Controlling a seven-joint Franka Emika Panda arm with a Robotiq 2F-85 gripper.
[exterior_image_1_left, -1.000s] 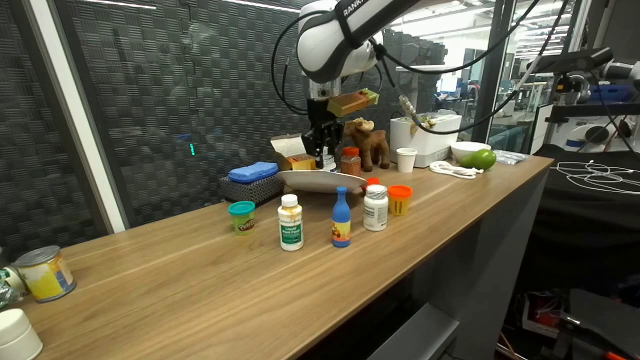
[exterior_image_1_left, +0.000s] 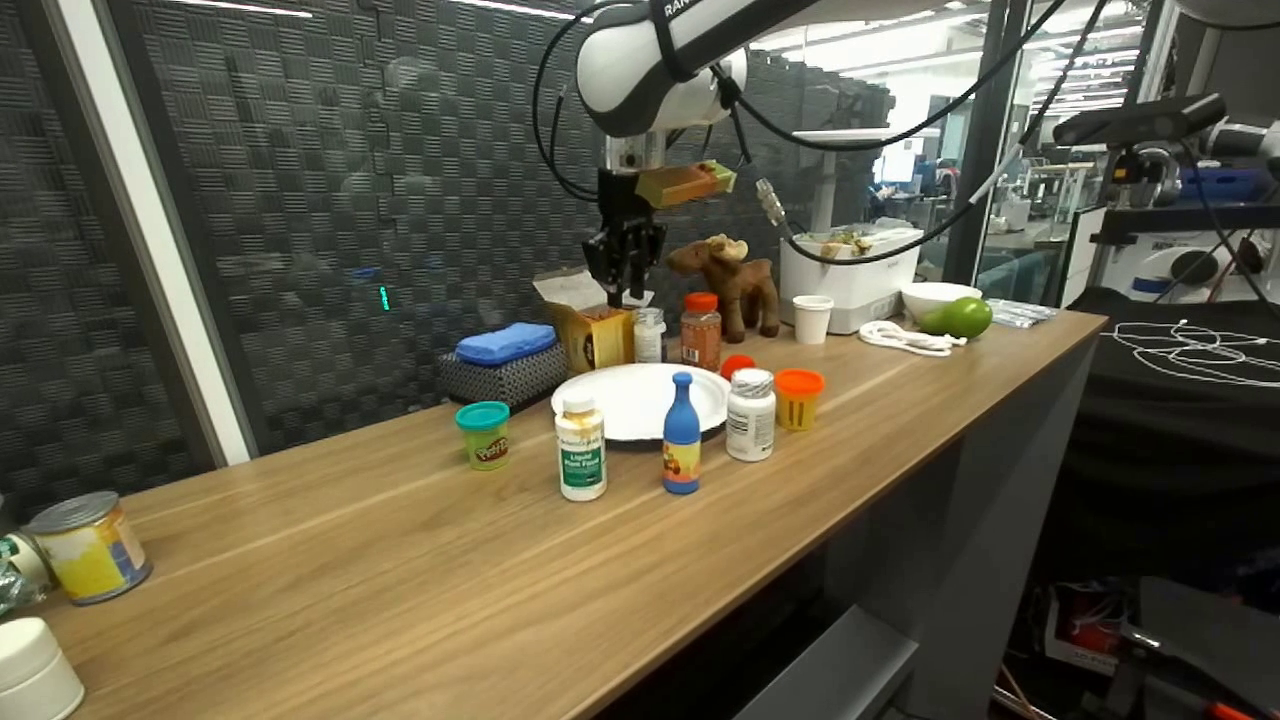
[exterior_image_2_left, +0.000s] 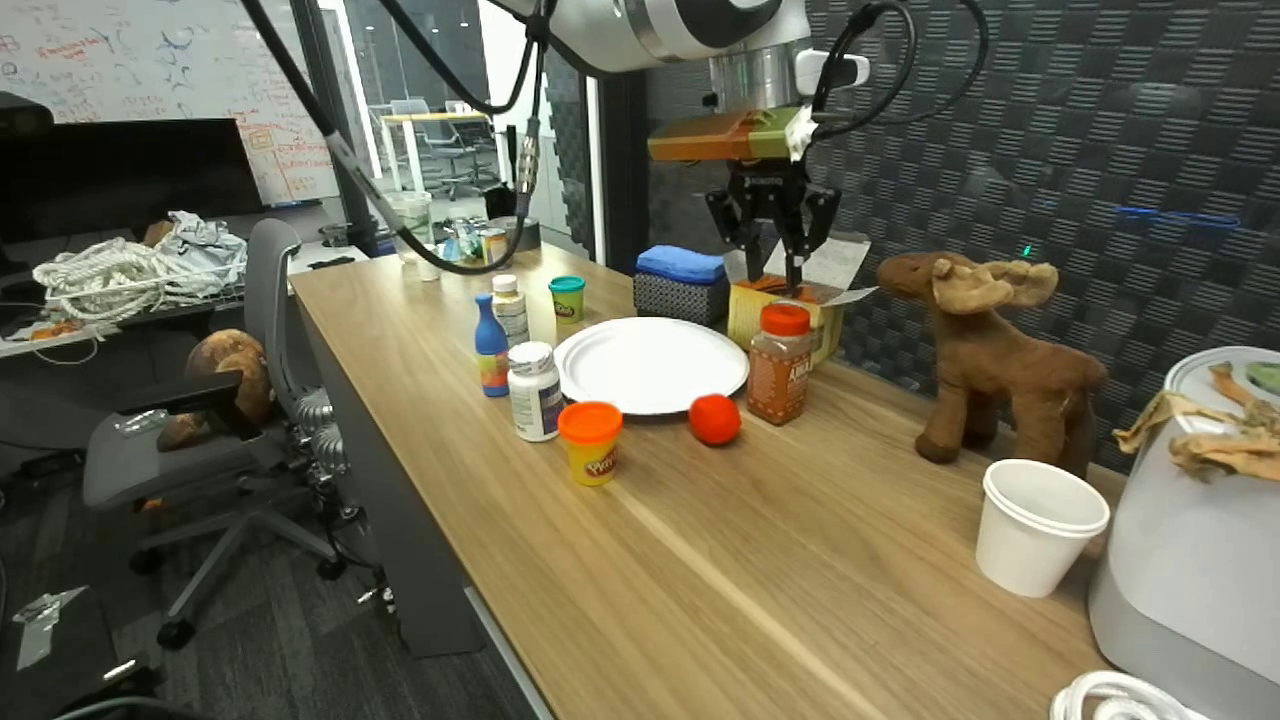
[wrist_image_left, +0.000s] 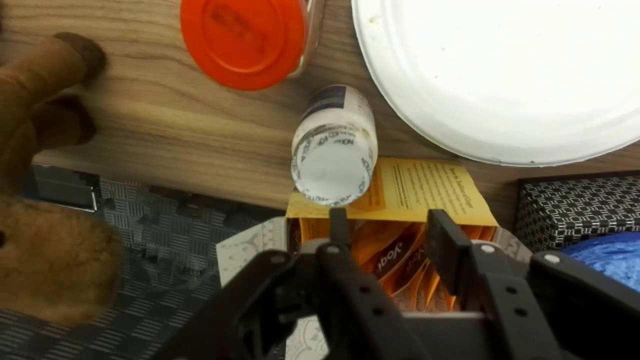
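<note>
My gripper hangs over the open yellow tea box (exterior_image_2_left: 823, 332), its fingertips pointing down. In the wrist view its two fingers stand some way apart. Orange and brown tea packets (wrist_image_left: 403, 252) inside the box show through the gap; I cannot tell whether anything is held. Beside the box, toward the plate, is a small white bottle (wrist_image_left: 334, 162) with a pale, printed seal on top. A white plate (exterior_image_2_left: 654, 364) lies flat on the table in front of the box.
An orange-lidded jar (exterior_image_2_left: 781, 365) and a brown moose toy (exterior_image_2_left: 1020, 360) stand near the box. A blue cloth (exterior_image_1_left: 505, 344) rests on a patterned box (exterior_image_1_left: 504, 376). A blue bottle (exterior_image_1_left: 681, 434), a white pill bottle (exterior_image_1_left: 751, 416) and several tubs line the plate's front side. The table's left part is largely clear.
The plate was tilted with one side raised under the gripper; now it lies flat. My gripper has moved up and left, from beside the small bottle to over the tea box.
</note>
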